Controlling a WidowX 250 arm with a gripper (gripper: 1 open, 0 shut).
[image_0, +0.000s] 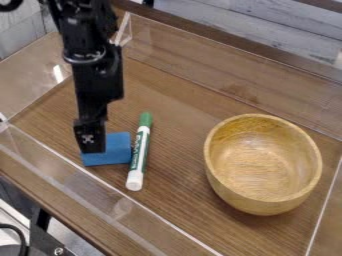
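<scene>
My gripper (92, 138) is open, lowered over a blue block (107, 155) on the wooden table (174, 55), its fingers at the block's upper part and partly covering it; whether they touch it is unclear. A white marker with a green cap (139, 155) lies just right of the block, pointing toward and away from the camera.
A yellow bowl (262, 162) stands on the right side of the table. The back and middle of the table are clear. A clear plastic rim (19, 95) runs along the left.
</scene>
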